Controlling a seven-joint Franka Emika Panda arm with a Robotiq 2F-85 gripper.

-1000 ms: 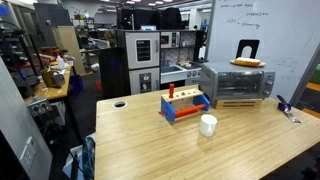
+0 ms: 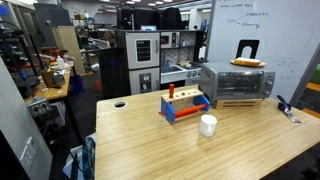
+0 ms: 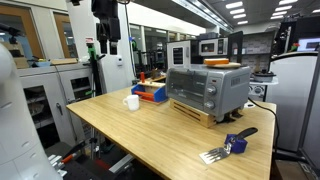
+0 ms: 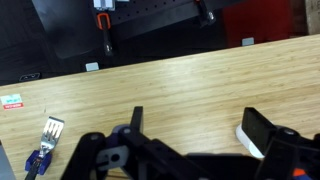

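In the wrist view my gripper stands open, its dark fingers wide apart above the wooden table [image 4: 170, 95] with nothing between them. Exterior view 2 has the gripper [image 3: 108, 46] high over the near left part of the table, well clear of everything on it. A white mug [image 2: 208, 125] is upright near the middle of the table. Behind it sits a blue rack [image 2: 185, 105] with a wooden top and a red piece. A silver toaster oven [image 2: 237, 80] rests on a wooden base, an orange-and-white item [image 2: 247, 62] on its top.
A spatula [image 3: 213, 155] lies by a dark-handled blue object [image 3: 236, 142] near the table's end. A small dark-and-white disc [image 2: 120, 104] lies at the table's left. Much of the tabletop in front of the mug is bare.
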